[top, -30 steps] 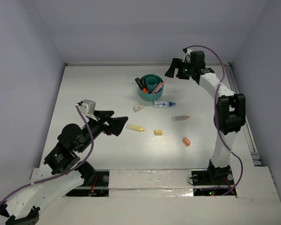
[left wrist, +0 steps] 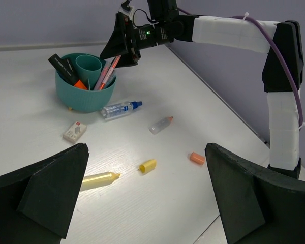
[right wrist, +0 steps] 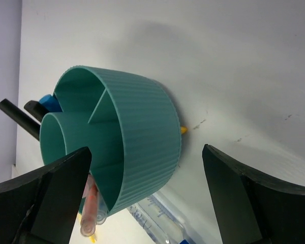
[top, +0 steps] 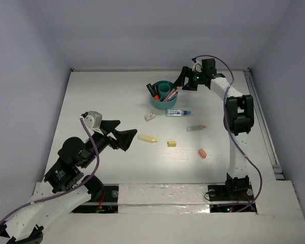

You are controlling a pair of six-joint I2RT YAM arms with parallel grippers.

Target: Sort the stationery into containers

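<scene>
A teal divided container (top: 163, 103) holds black and orange markers and pink pens (left wrist: 104, 76). My right gripper (top: 185, 79) is open just above its right back rim, near the pens; in the right wrist view the container fills the space between the fingers. On the table lie a blue-capped bottle (top: 177, 113), a white eraser (top: 150, 116), a yellow tube (top: 146, 139), a yellow cap (top: 172, 144), a clear tube with orange tip (top: 195, 127) and an orange cap (top: 202, 153). My left gripper (top: 119, 137) hangs open at the left, left of the yellow tube.
The table (top: 101, 86) is clear at the back left and along the front middle. Walls enclose it at the back and sides. The right arm reaches along the table's right side.
My right gripper has moved left toward the container, with its arm swinging leftward. The left gripper has shifted slightly left and toward the front. The objects have not visibly moved.
</scene>
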